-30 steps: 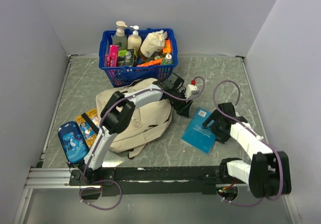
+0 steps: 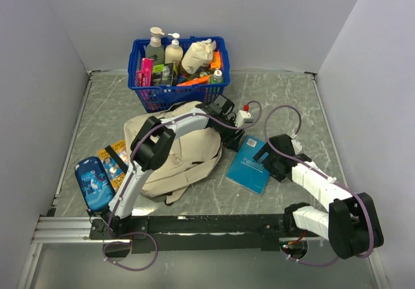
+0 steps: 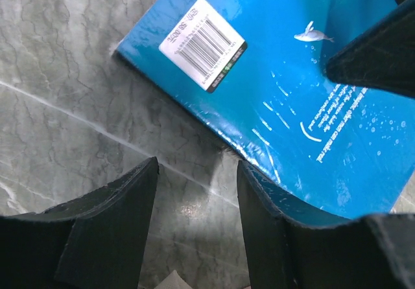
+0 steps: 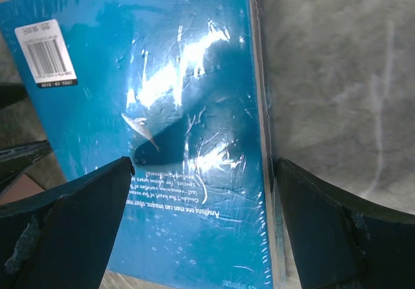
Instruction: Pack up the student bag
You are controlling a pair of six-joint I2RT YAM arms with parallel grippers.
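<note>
A blue book [image 2: 245, 172] with a white barcode label lies flat on the floor between the grippers. My right gripper is over it with fingers apart, one on the cover and one at the book's edge. My left gripper is low beside the barcode end, fingers part open, only floor between its fingertips. A beige bag [image 2: 172, 166] lies open under the left arm. A blue pencil case [image 2: 94, 184] and a yellow book [image 2: 113, 165] lie at the far left.
A blue basket [image 2: 166, 96] full of bottles, packets and boxes stands at the back. Floor is clear at the back left and back right. Walls bound the area on both sides and at the back.
The right arm has moved slightly left and toward the back. The blue book has shifted left compared with one second ago. The left arm is nearly unchanged.
</note>
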